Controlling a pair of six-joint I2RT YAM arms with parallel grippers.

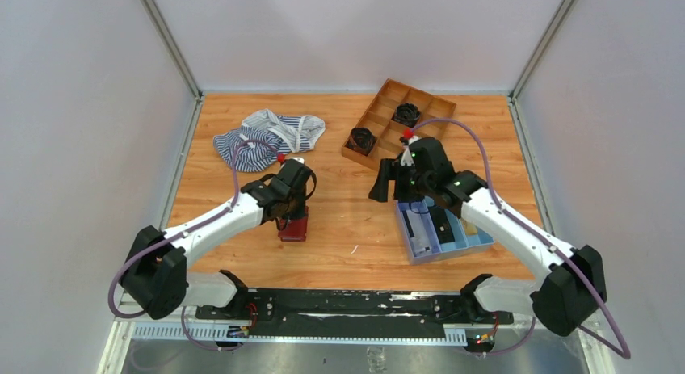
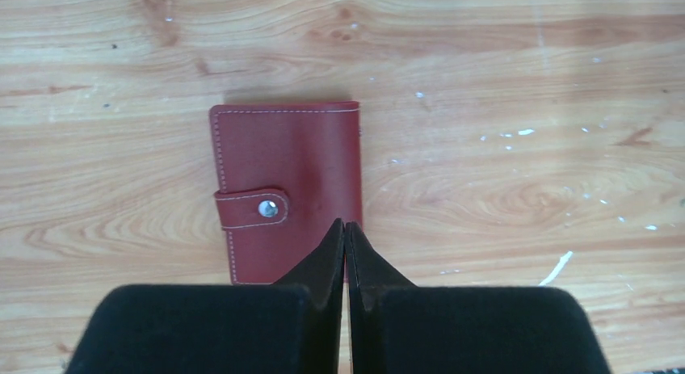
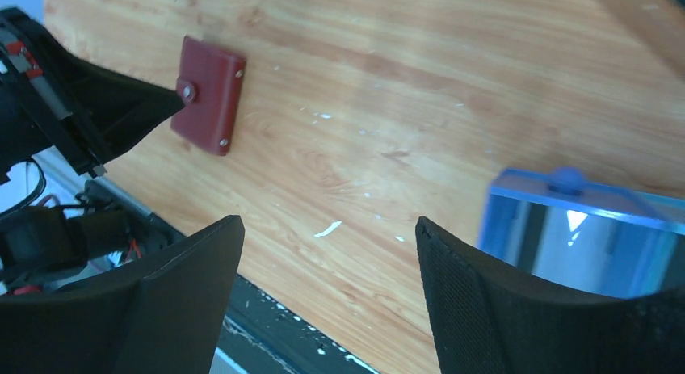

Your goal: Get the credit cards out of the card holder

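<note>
The dark red card holder point(image 2: 315, 156) lies flat on the table, its snap strap point(image 2: 246, 210) folded over the cover with the metal snap point(image 2: 268, 208) on top. In the left wrist view my left gripper is shut, its fingertips together and nothing between them. It hovers over the holder's lower right part, and the strap is off to the left of the fingers. In the top view the left arm covers part of the holder point(image 1: 293, 229). My right gripper stands wide open and empty, well to the right of the holder.
A blue compartment box point(image 1: 450, 256) with cards in it stands at the right. Behind it is a wooden tray point(image 1: 375, 119) holding several dark rolled items. Striped cloth point(image 1: 266, 140) lies at the back left. The table between holder and box is clear.
</note>
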